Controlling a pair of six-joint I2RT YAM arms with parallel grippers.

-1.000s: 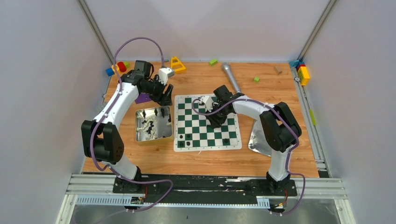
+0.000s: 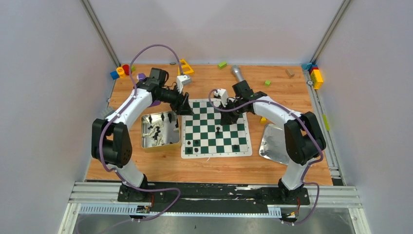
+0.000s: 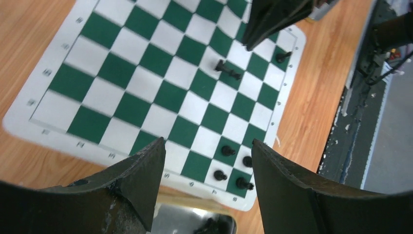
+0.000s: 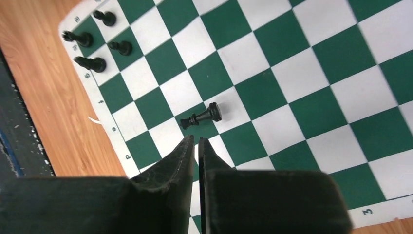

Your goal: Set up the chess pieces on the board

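Observation:
Across a white and a green square of the chessboard [image 4: 302,122], a tall black chess piece [image 4: 208,113] appears to lie on its side. My right gripper is above the board beside it, shut, with nothing visible between its fingers. Several black pieces stand near one corner, among them a small one [image 4: 122,47] and a tall one [image 4: 92,64]; another black piece [image 3: 282,57] is at the opposite corner of the front edge. My left gripper hangs open and empty over the board's left edge. A metal tin [image 2: 160,129] left of the board holds white and black pieces.
A silver tray [image 2: 275,145] lies right of the board, partly beneath the right arm. Behind are a grey cylinder [image 2: 237,73], a yellow triangle [image 2: 185,68] and green blocks [image 2: 222,65]. Bare table shows in front of the board.
My right gripper has moved back and slightly right, uncovering the black piece lying on the board. The left gripper has moved rightward from behind the tin to the board's edge.

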